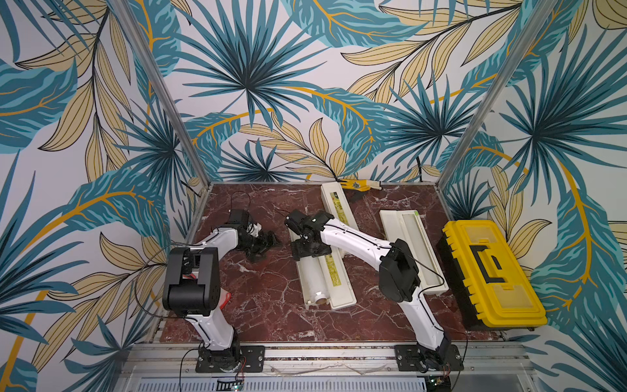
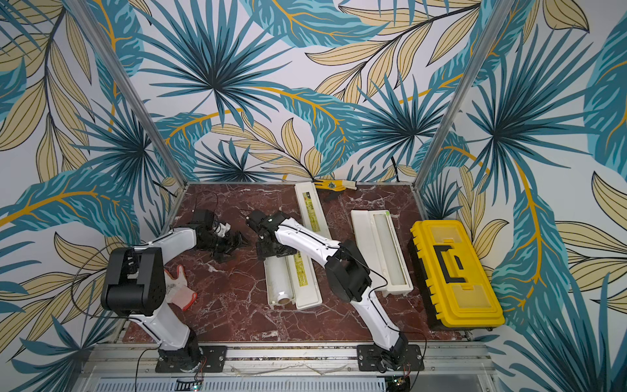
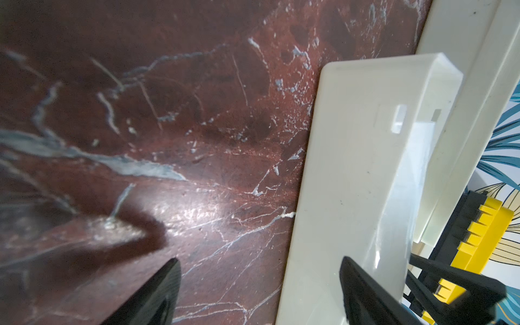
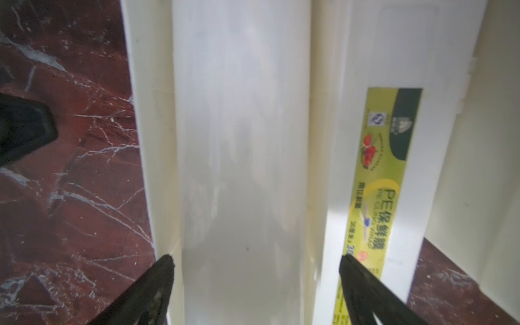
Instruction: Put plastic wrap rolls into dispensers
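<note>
A white dispenser with a yellow label (image 4: 379, 178) lies mid-table, a plastic wrap roll (image 1: 313, 279) in its trough. My right gripper is open over that trough, with the white roll surface between and below its fingers in the right wrist view. My left gripper is open at the left of the dispensers, near the end of a white dispenser (image 3: 352, 173); I see nothing held between its fingers. Another dispenser (image 1: 336, 201) lies behind, and an empty one (image 1: 395, 232) to the right.
A yellow toolbox (image 1: 490, 261) fills the right edge. A glove (image 2: 179, 290) lies at left, partly behind the left arm. A yellow object (image 1: 359, 184) sits at the back edge. Bare marble shows at front left of centre.
</note>
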